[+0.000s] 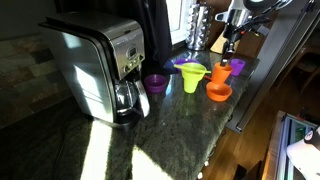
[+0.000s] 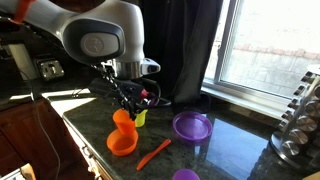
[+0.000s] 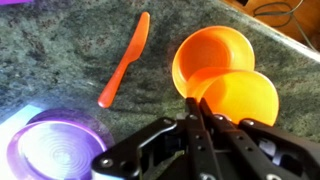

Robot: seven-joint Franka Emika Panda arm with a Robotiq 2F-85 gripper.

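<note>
An orange cup [image 1: 221, 72] hangs tilted from my gripper [image 2: 131, 103], above an orange bowl [image 1: 219, 92]. In the wrist view the shut fingers [image 3: 205, 112] meet the near rim of the cup [image 3: 246, 98], and the cup covers part of the bowl [image 3: 208, 52]. From the second exterior view, the cup [image 2: 124, 121] appears just above the bowl's [image 2: 121, 143] back edge; I cannot tell whether they touch. An orange knife [image 3: 127, 60] lies flat on the counter beside the bowl.
A yellow-green cup [image 1: 191, 80] stands left of the bowl, near a dark purple bowl [image 1: 155, 83] and the coffee maker [image 1: 108, 70]. A purple plate [image 2: 192, 126] lies by the window; a metal rack [image 2: 297, 130] stands right. The near counter [image 1: 165, 145] is clear.
</note>
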